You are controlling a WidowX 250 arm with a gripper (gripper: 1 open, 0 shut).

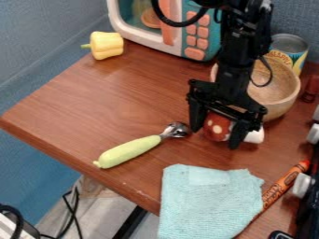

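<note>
My gripper [218,121] is low over the wooden table, its black fingers around a red mushroom toy with white spots and a white stem [253,134]. Whether the fingers are closed on it is hard to tell. A spoon or scoop with a pale green handle [129,150] lies to its left. Behind my gripper is a wooden bowl [279,91].
A light blue cloth [210,203] lies at the front. An orange patterned stick [285,182], dark bottles and a can [288,50] line the right. A toy microwave [197,33] and yellow pepper [104,44] stand at the back. The left tabletop is clear [75,112].
</note>
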